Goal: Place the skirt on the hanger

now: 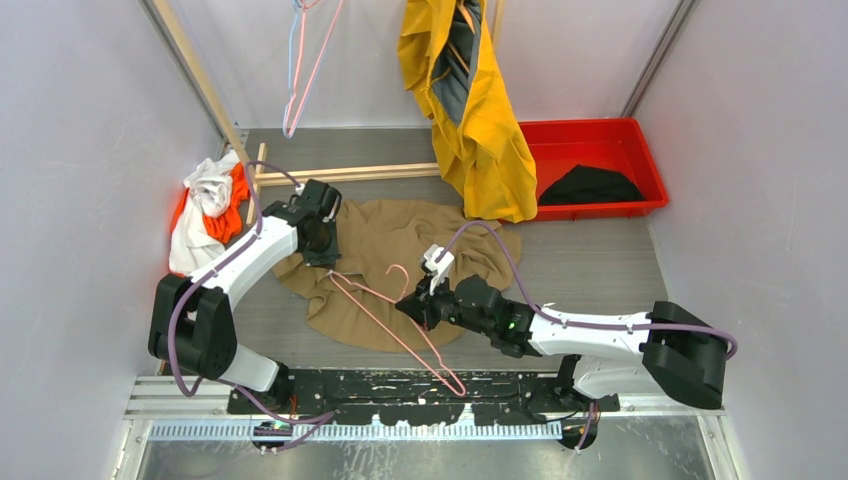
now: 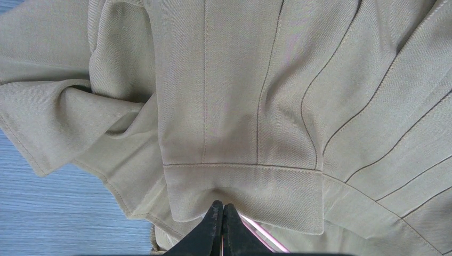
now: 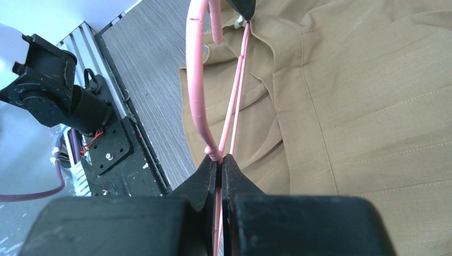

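The brown skirt (image 1: pixel 405 225) is spread on the floor, its stitched waistband (image 2: pixel 242 189) visible in the left wrist view. A pink hanger (image 1: pixel 385 330) lies diagonally over it, hook upward. My right gripper is shut on the hanger near its hook. My left gripper is shut at the waistband's edge, beside the hanger's end (image 2: pixel 266 237); whether cloth is between its fingers cannot be seen clearly.
A yellow garment (image 1: pixel 470 150) hangs at the back, beside a red bin (image 1: pixel 640 170) with dark cloth. Spare hangers (image 1: pixel 300 80) hang at upper left; white and orange clothes (image 1: pixel 200 240) lie at left.
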